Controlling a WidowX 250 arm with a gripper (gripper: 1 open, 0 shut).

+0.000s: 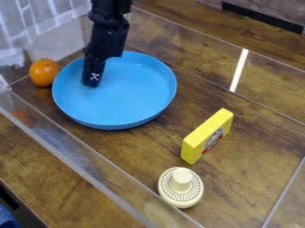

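The dark robot gripper (93, 75) reaches down from the top over the left part of a blue plate (131, 96), its tips low near the plate's surface. It is shut, and nothing can be made out between its fingers. An orange round fruit (43, 72) sits just outside the plate on the left.
A yellow box (208, 134) stands on the wooden table (244, 98) to the lower right. A cream round object with a knob (181, 188) is at the bottom. Clear wood lies right of the plate; transparent panels border the left side.
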